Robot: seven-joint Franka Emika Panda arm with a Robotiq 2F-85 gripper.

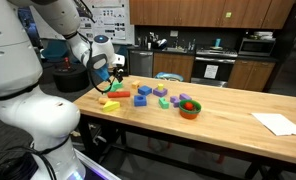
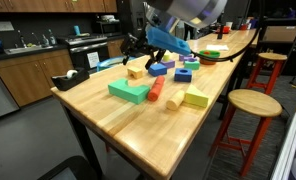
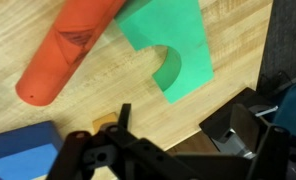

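Note:
My gripper stands open above the table, its two fingers far apart at the lower part of the wrist view with nothing between them. Ahead of them on the wood lies a green arch block [image 3: 195,58] with a rounded notch. Beside it is a red cylinder [image 3: 60,60]. Part of a blue block [image 3: 20,152] shows at lower left, near a small yellow-orange block [image 3: 105,122] half covered by a finger. From the second exterior side, the green block [image 2: 128,92] lies at the near end of the table, below the gripper.
Several coloured blocks lie to the right, among them a blue block [image 1: 140,101] and a yellow block [image 1: 111,105]. Farther right stands a green bowl [image 1: 189,110] with red contents. Past it, the table is bare up to a white sheet [image 1: 279,124].

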